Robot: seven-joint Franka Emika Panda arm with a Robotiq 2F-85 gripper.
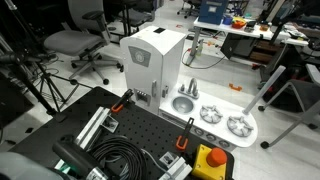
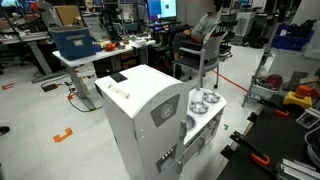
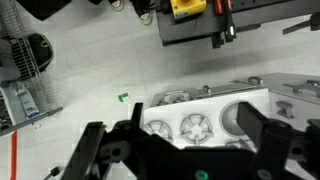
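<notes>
In the wrist view my gripper stands open, its two black fingers wide apart with nothing held between them. Beyond the fingers lies the white toy kitchen counter (image 3: 180, 112), with round burners (image 3: 197, 127) and a sink (image 3: 232, 118). A white toy fridge (image 1: 153, 60) stands upright at the counter's left end in the first exterior view. The burners (image 1: 240, 125) and the sink (image 1: 183, 104) show there with no pot or food on them. From the second exterior view the fridge (image 2: 150, 120) hides part of the counter.
A dark perforated table (image 1: 150, 130) borders the counter, bearing coiled black cable (image 1: 118, 158), orange-handled clamps (image 1: 183, 140) and a yellow box with a red button (image 1: 212, 160). Office chairs (image 1: 80, 35) and a blue bin (image 1: 212, 10) stand farther back. Open floor lies beyond the counter.
</notes>
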